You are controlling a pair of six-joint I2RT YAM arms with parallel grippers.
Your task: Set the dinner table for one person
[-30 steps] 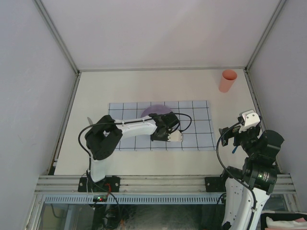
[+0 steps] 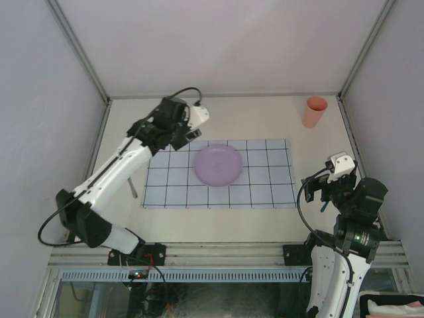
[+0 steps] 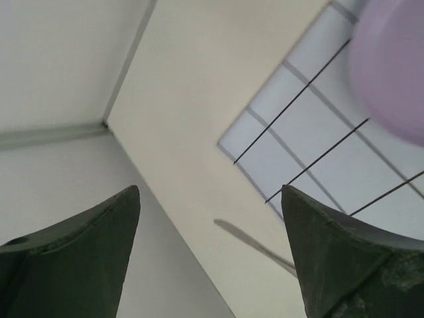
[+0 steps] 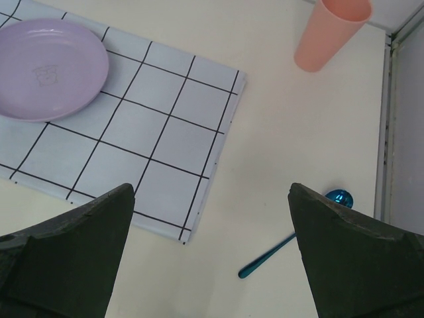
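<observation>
A purple plate (image 2: pixel 218 165) lies on the gridded mat (image 2: pixel 265 189), near its middle. My left gripper is raised above the mat's back-left corner, fingers apart with nothing between them; a thin grey utensil (image 3: pixel 248 242) lies below it, left of the mat. My right gripper stands open and empty at the right side, over a blue spoon (image 4: pixel 265 258) that is partly hidden by a finger in the right wrist view. A pink cup (image 2: pixel 313 112) stands at the back right.
Walls enclose the table on the back and sides, with metal rails along the edges. The table (image 2: pixel 225 225) is bare in front of and behind the mat. A bin (image 2: pixel 394 301) with items sits at the bottom right corner.
My left arm has lifted and swung back and left from over the mat's middle, uncovering the plate. The right arm stays where it was.
</observation>
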